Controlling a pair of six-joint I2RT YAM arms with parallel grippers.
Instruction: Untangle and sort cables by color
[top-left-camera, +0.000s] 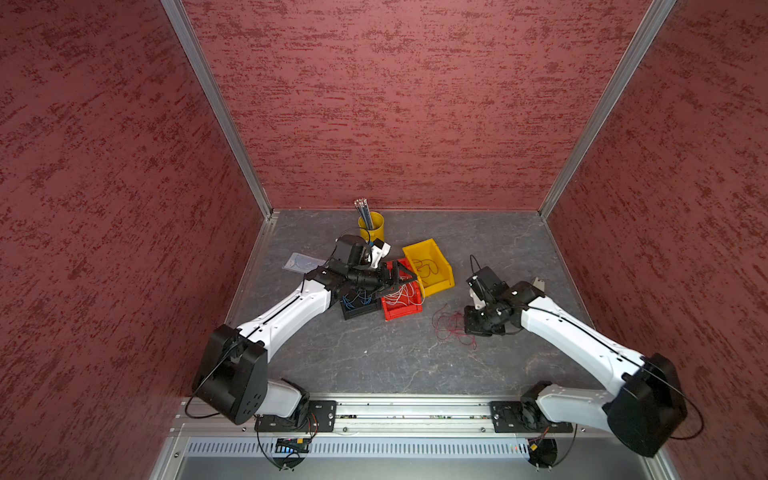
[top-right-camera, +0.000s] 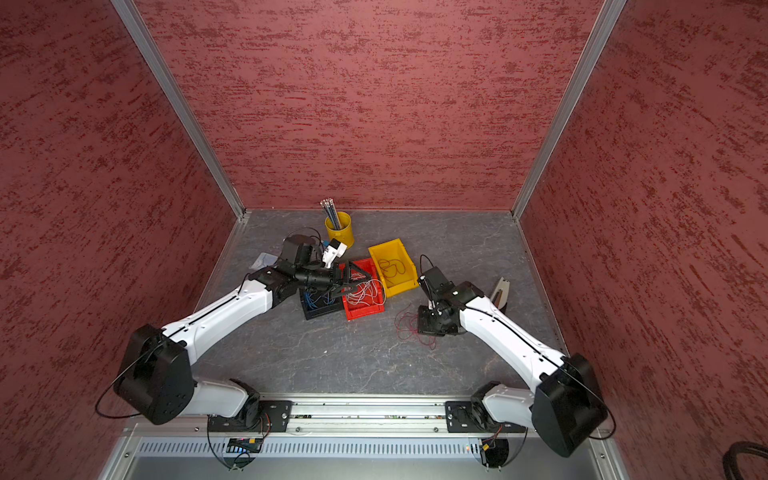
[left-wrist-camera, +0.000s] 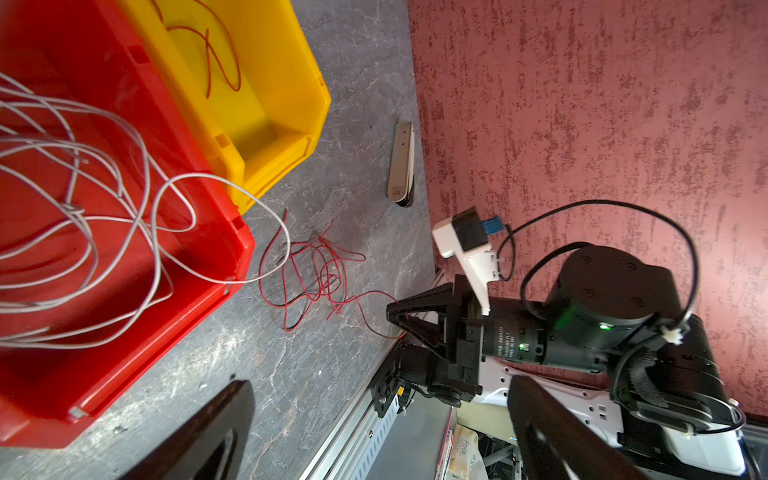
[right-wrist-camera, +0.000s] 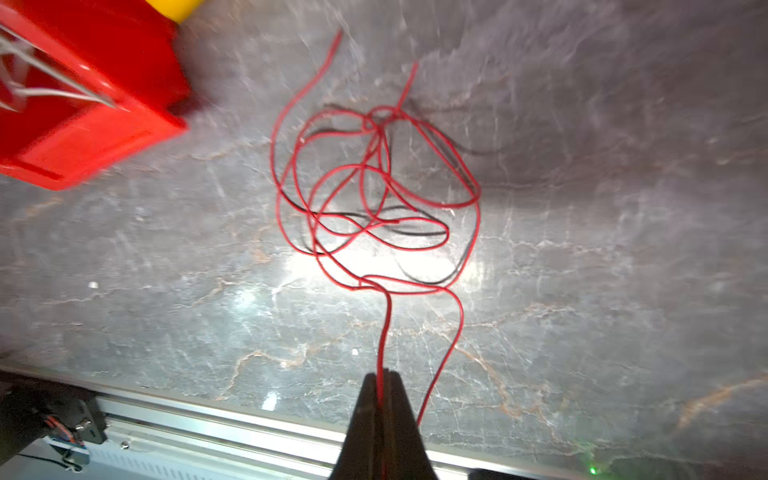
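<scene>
A loose tangle of red cable (right-wrist-camera: 388, 168) lies on the grey table, its loops crossing each other. My right gripper is shut on one strand of it, and another strand runs down just right of the fingers. White cables (left-wrist-camera: 140, 216) fill the red bin (left-wrist-camera: 152, 352), one loop hanging over its edge. The yellow bin (left-wrist-camera: 284, 64) holds a thin reddish cable (left-wrist-camera: 209, 44). Blue cables are in the black bin (top-left-camera: 361, 310), partly hidden by the left arm. Above the bins, my left gripper is open and empty.
A yellow cup (top-right-camera: 341, 230) with metal rods stands behind the left arm. A stapler-like object (left-wrist-camera: 401, 162) lies at the table's right side. Bare table (top-left-camera: 384, 360) stretches across the front, and the back right is also free.
</scene>
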